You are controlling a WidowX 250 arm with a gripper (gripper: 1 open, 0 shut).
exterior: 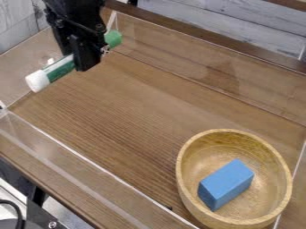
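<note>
My gripper [74, 55] hangs at the upper left, dark and large, shut on a white and green cylindrical object [43, 76]. The object lies tilted across the fingers, its white end sticking out to the lower left and its green end to the upper right.
A round tan bowl [195, 156] with a blue block [225, 184] in it stands at the lower right. The wooden floor of the bin [143, 107] is otherwise clear, with walls along the top and left.
</note>
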